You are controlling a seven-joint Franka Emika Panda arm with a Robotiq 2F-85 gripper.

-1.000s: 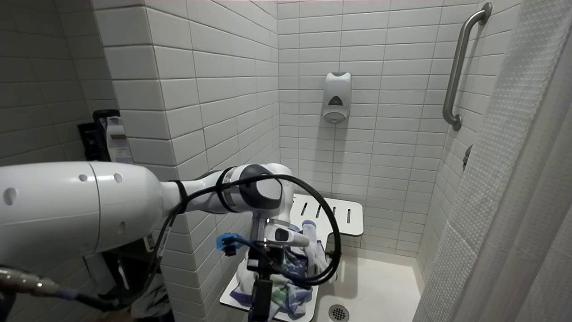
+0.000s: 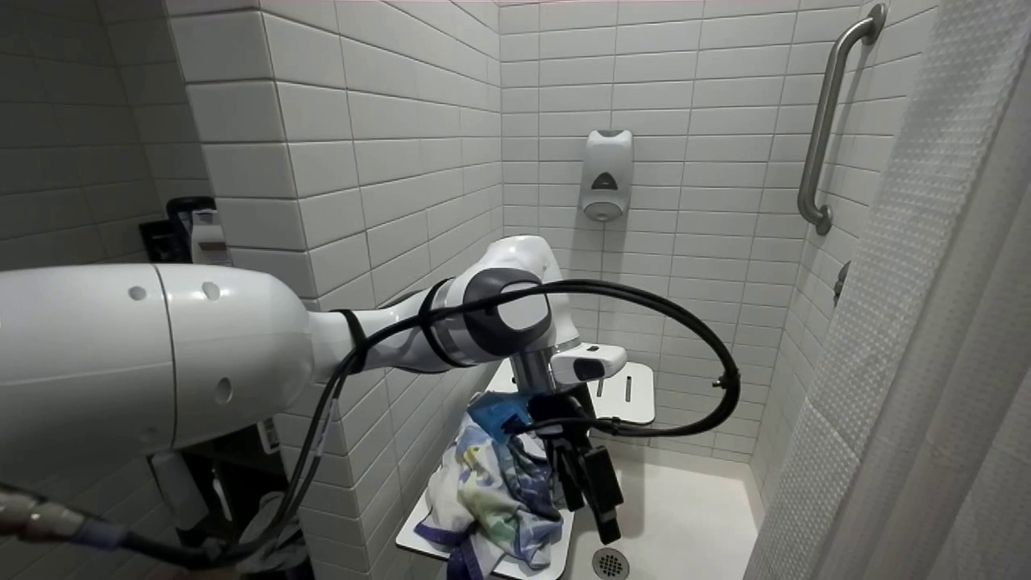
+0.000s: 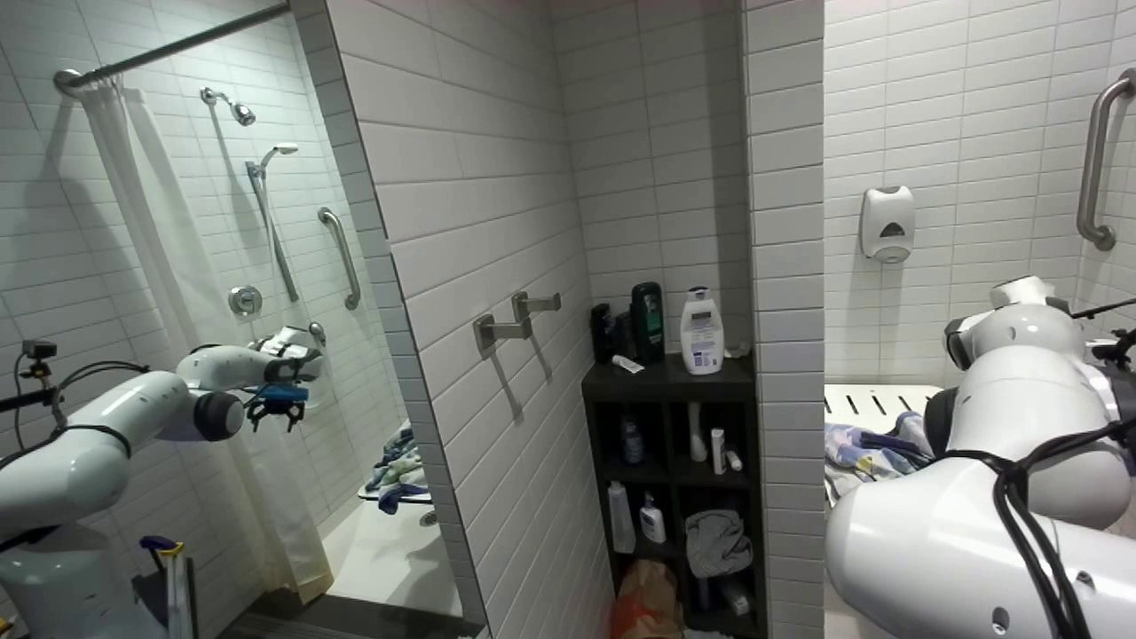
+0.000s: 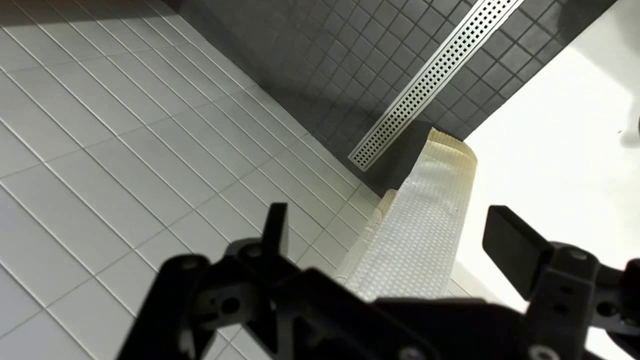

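Observation:
My gripper shows in the wrist view with its two black fingers wide apart, and nothing is between them. Past the fingers lie the lower end of a pale curtain (image 4: 414, 240), a tiled wall and the floor, all at a distance. In exterior view 1 the gripper (image 2: 597, 522) points down, in front of and to the right of a crumpled multicoloured cloth (image 2: 493, 483). That cloth rests on a white slatted shower seat (image 2: 633, 391). The arm hides part of both.
A soap dispenser (image 2: 606, 176) and a grab bar (image 2: 831, 116) are fixed to the walls. The shower curtain (image 2: 899, 338) hangs at the right. A black shelf (image 3: 671, 389) holds several bottles. Above the shower floor (image 2: 676, 503), right of the seat, there is free room.
The arm has risen, and the gripper has swung to the right and turned, from in front of the cloth to its right side. The cable loop moved with it. The cloth stays on the seat.

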